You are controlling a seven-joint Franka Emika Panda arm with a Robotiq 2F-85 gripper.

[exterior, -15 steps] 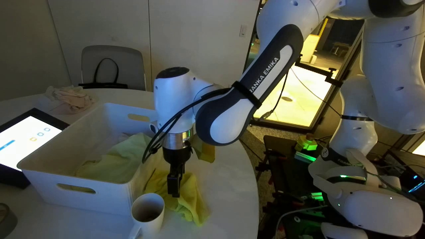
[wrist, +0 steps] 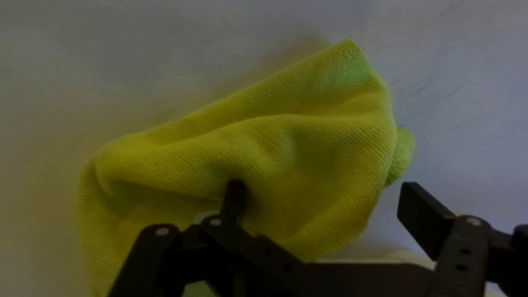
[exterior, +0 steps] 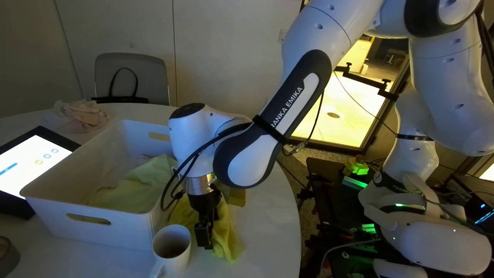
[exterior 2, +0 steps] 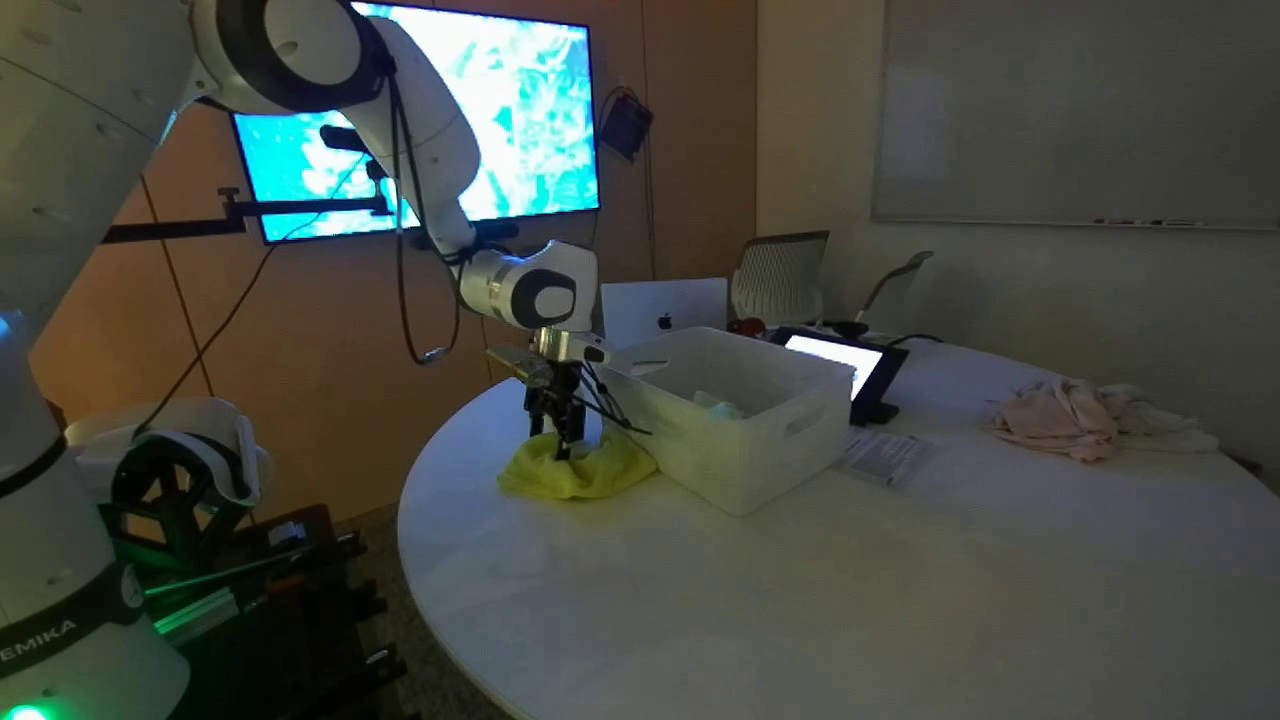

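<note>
A crumpled yellow cloth (wrist: 317, 143) lies on the white table, beside the white bin. My gripper (exterior 2: 564, 454) points down at it with the fingers apart. In the wrist view one finger (wrist: 235, 200) presses against or into the cloth's folds, while the other finger (wrist: 425, 218) stands out past the cloth's edge. A stretch of cloth lies between them, not pinched. In the first exterior view the gripper (exterior: 204, 245) hides part of the yellow cloth (exterior: 227, 236).
The white bin (exterior: 106, 231) holds a pale green cloth (exterior: 139, 183). A white mug (exterior: 172, 250) stands close by my gripper. A tablet (exterior: 34, 162) and a pinkish cloth (exterior 2: 1056, 420) lie farther off. The table's front (exterior 2: 840, 600) is bare in the second exterior view.
My arm has come down and slightly toward the bin side, bringing the gripper lower onto the yellow cloth. The bin and mug have not moved.
</note>
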